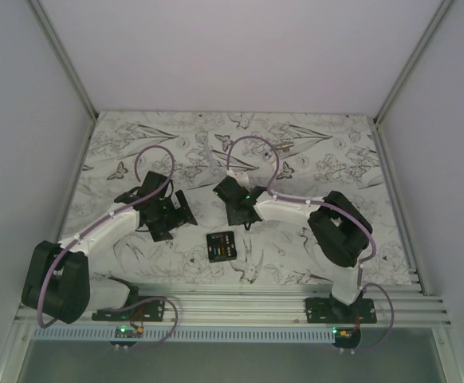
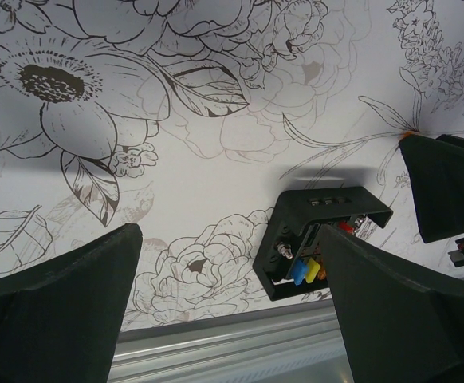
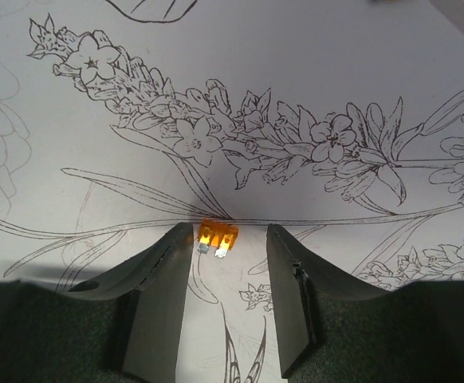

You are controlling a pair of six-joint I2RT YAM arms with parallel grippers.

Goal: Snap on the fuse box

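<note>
The black fuse box [image 1: 221,246] sits on the patterned table; in the left wrist view its interior [image 2: 312,239] holds several coloured fuses. An orange fuse [image 3: 218,236] with metal prongs lies on the table just between and beyond the fingertips of my right gripper, which is part open and low over it. In the left wrist view that right gripper hangs at the right, above and beside the box. My left gripper stands open, holding nothing, left of the box in the top view [image 1: 176,219].
Floral-patterned table [image 1: 312,144] is clear behind both arms. A metal rail [image 1: 232,291] runs along the front edge, close below the box. Walls enclose the table at the sides and back.
</note>
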